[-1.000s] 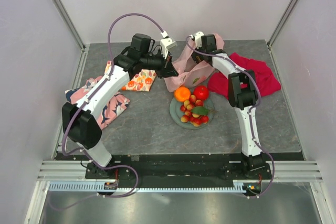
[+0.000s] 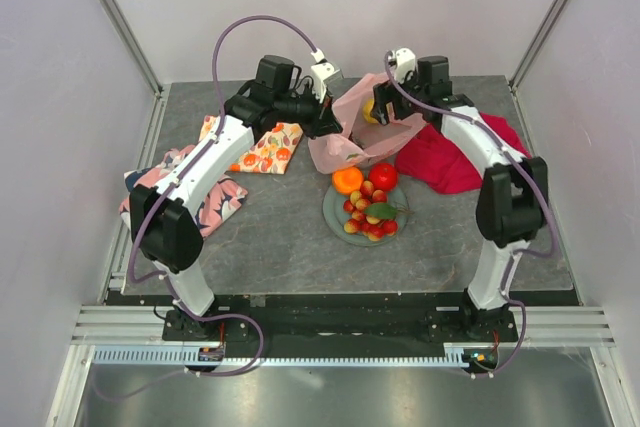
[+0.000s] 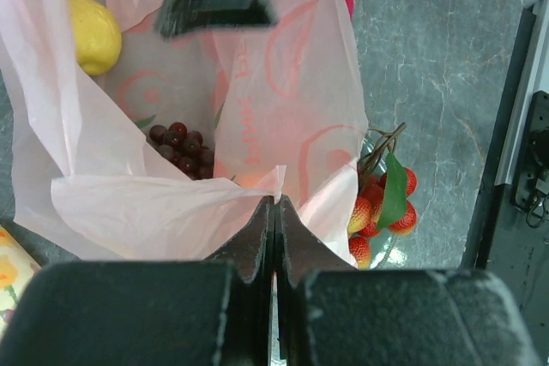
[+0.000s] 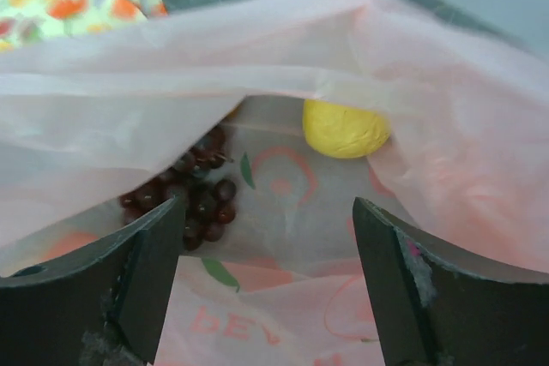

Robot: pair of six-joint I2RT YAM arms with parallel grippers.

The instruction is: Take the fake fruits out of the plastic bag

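The pink plastic bag lies at the back centre. My left gripper is shut on a pinched edge of it, seen at its fingertips in the left wrist view. My right gripper is open over the bag's mouth, nothing between its fingers. Inside the bag are a yellow fruit and dark grapes. In front of the bag a plate holds an orange, a red fruit and lychees with a leaf.
A red cloth lies at the right, a fruit-print cloth and a pink patterned cloth at the left. The front of the table on both sides of the plate is bare.
The right gripper has moved up and slightly right, showing more of the yellow fruit from above. The left arm has shifted slightly toward the back with the bag edge.
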